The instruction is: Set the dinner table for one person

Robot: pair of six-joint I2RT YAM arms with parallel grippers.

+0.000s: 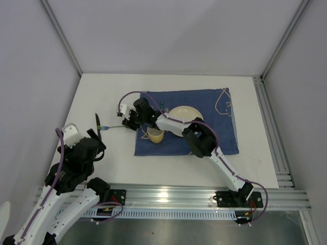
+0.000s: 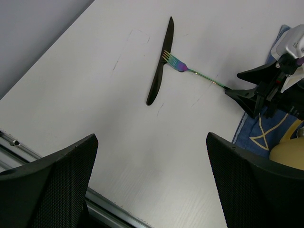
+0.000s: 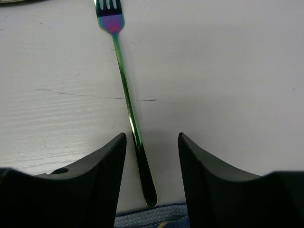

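A rainbow-coloured fork [image 3: 121, 71] lies on the white table, its tines resting near or over the black knife [image 2: 156, 78], left of the blue cloth mat [image 1: 189, 148]. My right gripper is open above the fork, its fingertips either side of the handle's end, not visibly closed on it. My left gripper stands open at the table's left front, nothing between its fingers. A cream plate [image 1: 181, 112] lies on the mat, with a yellow cup [image 1: 156, 137] to its left, partly under the right arm.
The right arm spans the plate and cup, hiding part of the mat. Bare table shows at the right, the back left and the front. Walls stand at left, back and right; a metal rail runs along the front.
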